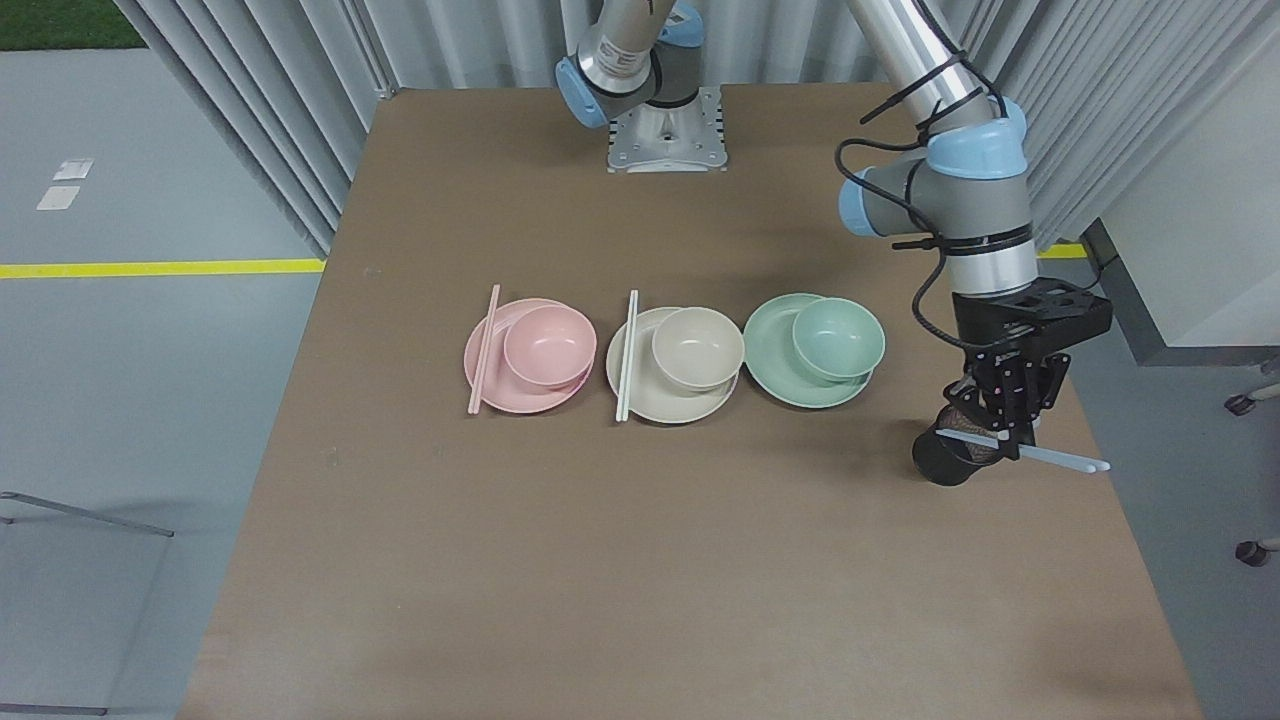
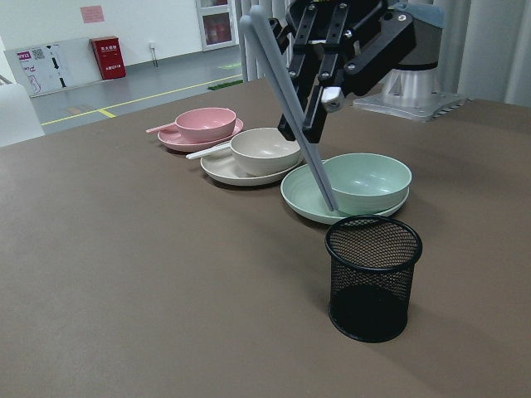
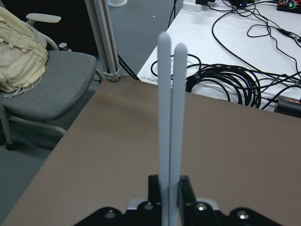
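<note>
My gripper (image 1: 1008,439) is shut on a pair of pale blue-grey chopsticks (image 3: 164,117), held over the black mesh cup (image 2: 371,298) at the table's right side. Green bowl (image 1: 837,336) on green plate (image 1: 774,366), white bowl (image 1: 697,348) on white plate (image 1: 657,406) and pink bowl (image 1: 549,344) on pink plate (image 1: 516,398) stand in a row. Pink chopsticks (image 1: 485,348) rest on the pink plate, white chopsticks (image 1: 627,358) on the white one.
The brown table (image 1: 636,552) is clear in front. My own arm's base (image 1: 606,72) stands at the back. In the wrist view, a white desk (image 3: 207,33) with coiled cables and a chair (image 3: 51,89) lie beyond the table edge.
</note>
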